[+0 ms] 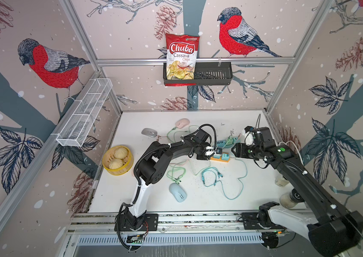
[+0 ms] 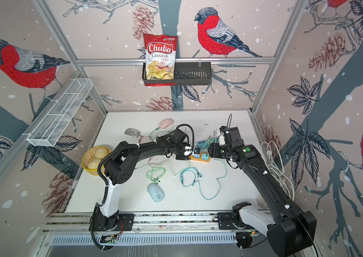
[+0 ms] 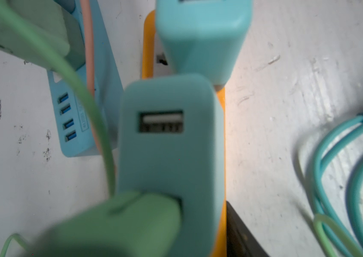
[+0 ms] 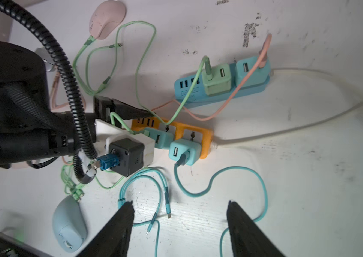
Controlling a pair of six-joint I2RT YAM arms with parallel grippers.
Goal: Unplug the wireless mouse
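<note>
My left gripper [image 1: 207,152] is low over the left end of the orange power strip [image 4: 205,143]. In the left wrist view a cyan adapter [image 3: 168,158] with a blurred green plug [image 3: 125,222] fills the middle; the fingers are mostly hidden. A second cyan adapter [image 4: 185,150] has a cyan cable. My right gripper hangs above the strip's right side, fingers apart and empty. A blue mouse [image 4: 69,220] lies at the front left, a pink mouse [image 4: 106,19] and a grey mouse [image 1: 149,132] at the back.
A blue power strip [image 4: 185,87] with adapters and cables lies behind the orange one. Loose cyan and green cables cover the front middle. A steamer basket [image 1: 108,167] of buns stands at the left; jars [image 1: 286,200] are at the right edge.
</note>
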